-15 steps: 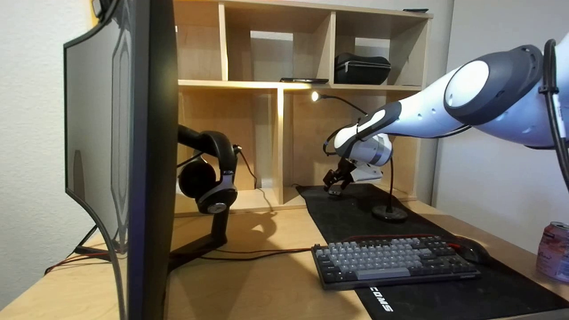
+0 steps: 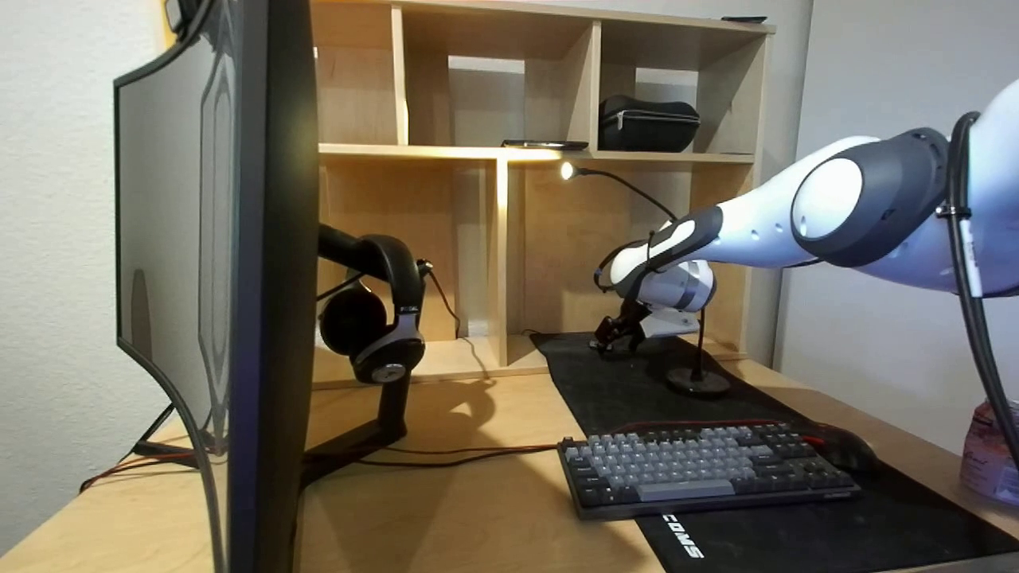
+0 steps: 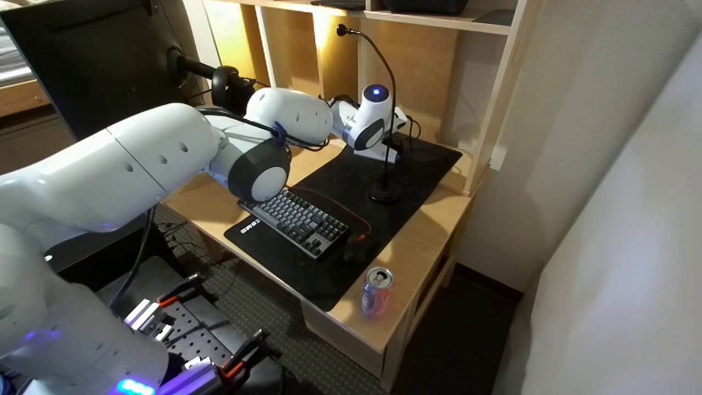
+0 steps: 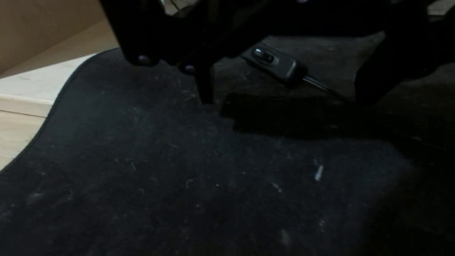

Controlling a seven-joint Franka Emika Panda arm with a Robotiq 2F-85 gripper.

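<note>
My gripper hangs low over the far end of the black desk mat [image 4: 149, 170]. In the wrist view its two dark fingers [image 4: 205, 87] stand well apart, so it is open. A small black inline switch [image 4: 273, 64] on a cord shows on the mat between them in that view; no grip on it is visible. Exterior view 1 has the gripper [image 2: 616, 334] close to the mat, left of and behind the lamp base [image 2: 698, 381]. In exterior view 2 the lamp's stem [image 3: 388, 131] crosses in front of the wrist, and the gripper is mostly hidden.
The keyboard [image 2: 707, 465] and mouse [image 2: 841, 447] lie on the nearer mat. A soda can [image 3: 377, 291] stands near the desk corner. Shelving [image 2: 501, 258] rises behind the gripper. Monitor [image 2: 272, 286] and headphones [image 2: 389, 310] are on the left. Mat around the gripper is largely clear.
My arm's wrist has shifted slightly right in exterior view 1, and the gripper has come lower, nearer the mat. The lamp's head has moved very slightly. Keyboard and mouse have stayed put.
</note>
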